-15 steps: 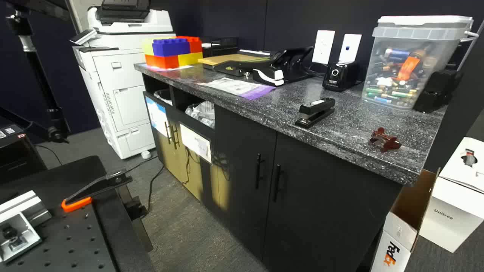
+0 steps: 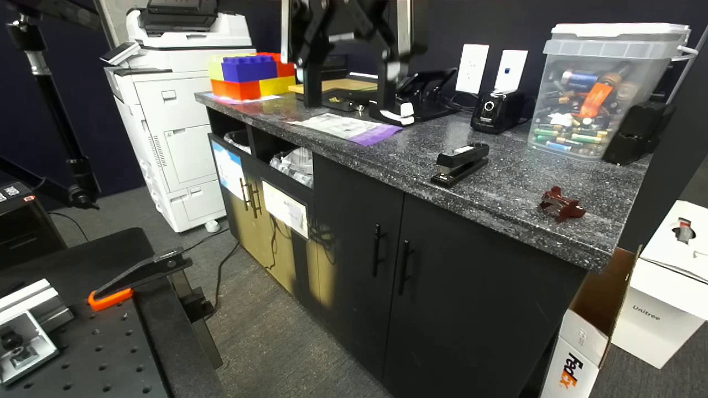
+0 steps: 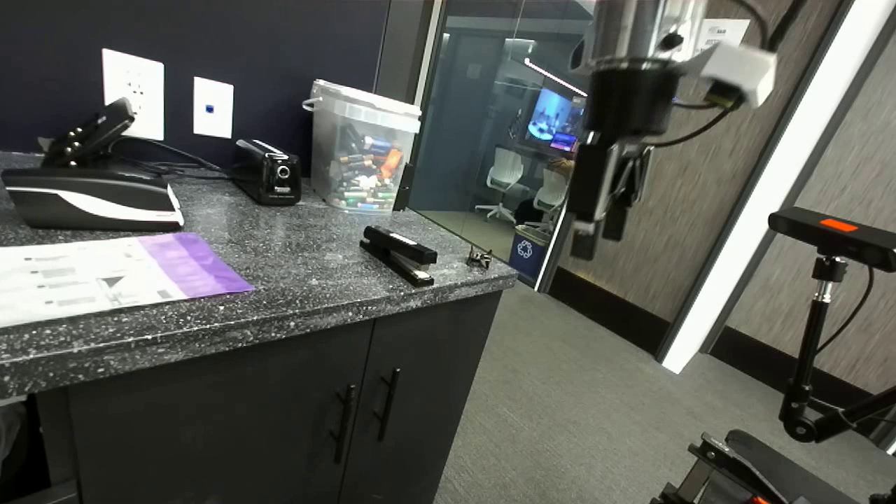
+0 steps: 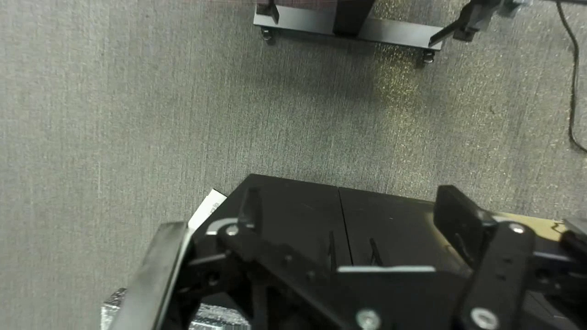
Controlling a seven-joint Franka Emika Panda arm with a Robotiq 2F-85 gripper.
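My gripper (image 2: 348, 93) hangs in the air with its fingers well apart and nothing between them. In exterior view 2 the same gripper (image 3: 600, 239) shows side-on, to the right of the counter's end. Below it in the wrist view lie the carpet and the cabinet doors (image 4: 308, 214). A black stapler (image 2: 462, 162) rests near the counter's front edge, and in the second view the stapler (image 3: 401, 253) sits apart from the gripper. A small dark red claw clip (image 2: 562, 203) lies close to the counter's right end.
A clear bucket of batteries (image 2: 584, 93) and a pencil sharpener (image 2: 494, 111) stand toward the back. Toy bricks (image 2: 249, 76) sit at the far left. Cardboard boxes (image 2: 587, 331) flank the counter's right end. The speckled countertop (image 2: 425, 142) is bare around the stapler.
The gripper, absent from exterior view 1 one second ago, now reaches into it from the top, fingers apart. The things on the counter have stayed in place.
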